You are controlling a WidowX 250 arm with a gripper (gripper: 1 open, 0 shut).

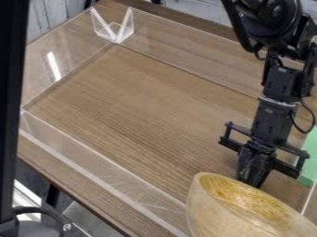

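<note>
My gripper (255, 174) hangs at the right of the view, pointing down just behind the rim of a large pale yellow bowl (239, 211) in the bottom right corner. Its fingers look shut, with nothing visible between them, though the tips are dark and partly hard to make out against the bowl's edge. A green object (309, 162) stands to the right of the gripper, partly cut off by the frame.
The wooden table top (130, 102) is clear across the middle and left, bordered by clear plastic walls. A dark post runs down the left edge of the view.
</note>
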